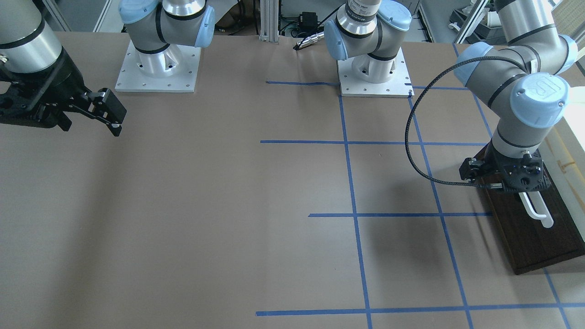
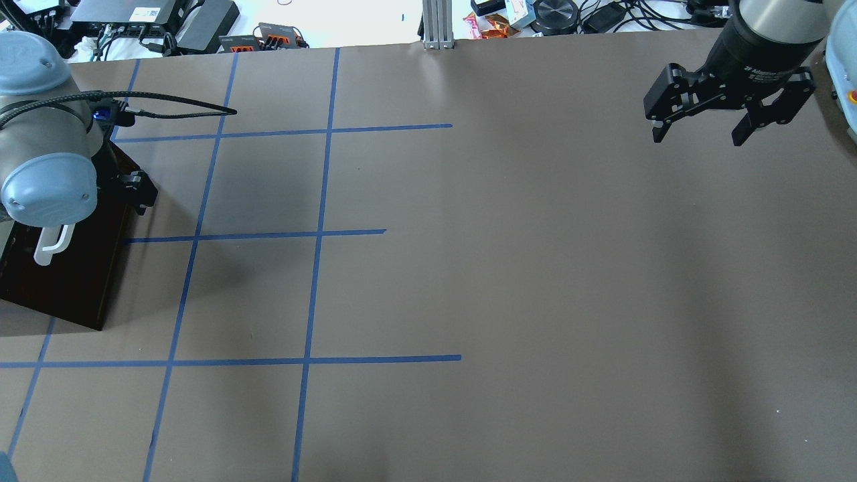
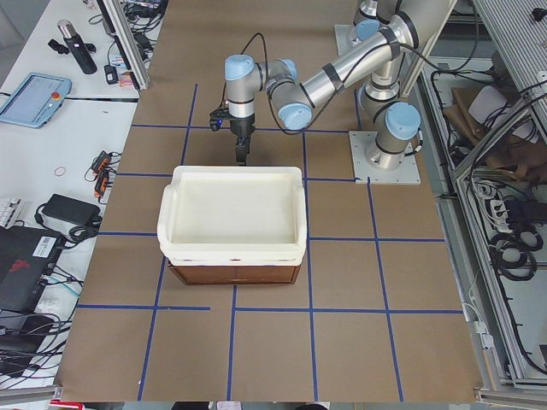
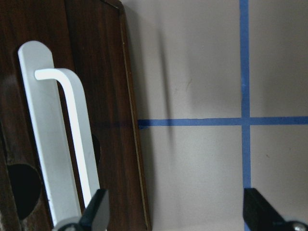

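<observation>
A dark wooden box (image 1: 537, 241) with a white bar handle (image 1: 540, 211) on its face sits at the right in the front view, at the left in the top view; a cream tray (image 3: 232, 213) tops it in the left view. My gripper is down at the box, over the handle's far end in the front view. In the wrist view its fingers stand wide apart, the left one at the handle (image 4: 79, 130), the right one over bare floor; nothing shows held.
Another arm's gripper (image 2: 715, 120) hangs at the opposite side. Both arms stand on white plates at the back. The taped floor (image 2: 522, 281) between is clear.
</observation>
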